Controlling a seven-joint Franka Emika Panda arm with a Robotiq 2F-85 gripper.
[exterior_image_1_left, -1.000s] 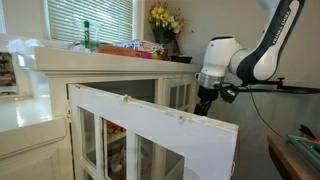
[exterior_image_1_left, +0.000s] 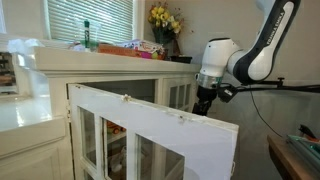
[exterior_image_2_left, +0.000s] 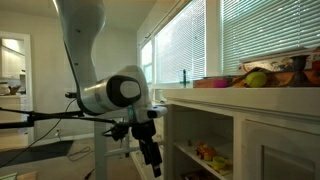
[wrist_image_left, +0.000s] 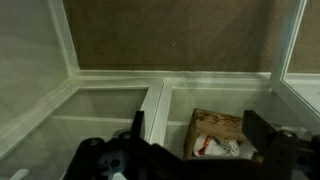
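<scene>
My gripper is open in the wrist view, its two dark fingers wide apart with no object visibly held. A white frame edge (wrist_image_left: 155, 112) runs just beside the left finger; whether they touch I cannot tell. In exterior view 2, the gripper (exterior_image_2_left: 150, 157) points down in front of the open white cabinet (exterior_image_2_left: 180, 125). From exterior view 1, the gripper (exterior_image_1_left: 201, 107) is small and partly hidden, behind the open cabinet door (exterior_image_1_left: 160, 122) with its framed panes.
Inside the cabinet, colourful items (exterior_image_2_left: 212, 157) rest on a shelf. A wooden box (wrist_image_left: 215, 126) with white items shows low in the wrist view. Flowers (exterior_image_1_left: 164, 20) and boxes (exterior_image_1_left: 128, 50) stand on the countertop. A brown table edge (exterior_image_1_left: 292, 158) is at right.
The arm has shifted slightly, its wrist no higher. The cabinet and its door look unchanged.
</scene>
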